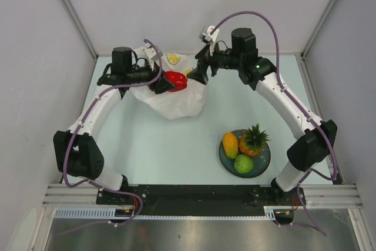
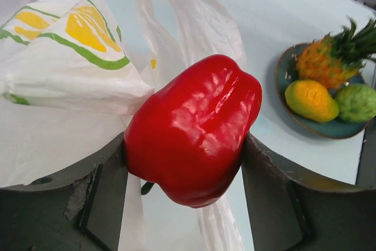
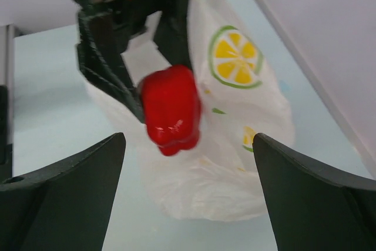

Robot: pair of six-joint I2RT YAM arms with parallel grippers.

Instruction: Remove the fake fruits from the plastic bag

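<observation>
A glossy red pepper point(image 2: 194, 133) fills the space between the left gripper's fingers point(image 2: 267, 174), which press on both its sides. From above, my left gripper point(image 1: 164, 83) is shut on this pepper point(image 1: 176, 80), over the white plastic bag point(image 1: 176, 107). The bag, printed with yellow fruit slices, hangs around and behind the pepper; its handle loop shows beyond it in the left wrist view. To the pepper's right, my right gripper point(image 1: 206, 71) stands open with nothing between its fingers. In the right wrist view the pepper and bag point(image 3: 241, 110) lie ahead of those fingers. Any fruit deeper in the bag is hidden.
A dark plate point(image 1: 265, 163) at the front right holds a pineapple point(image 1: 254, 141), a yellow mango point(image 1: 230, 144) and a green fruit point(image 1: 244, 164). The table point(image 1: 141, 151) is bare at front left and at far right.
</observation>
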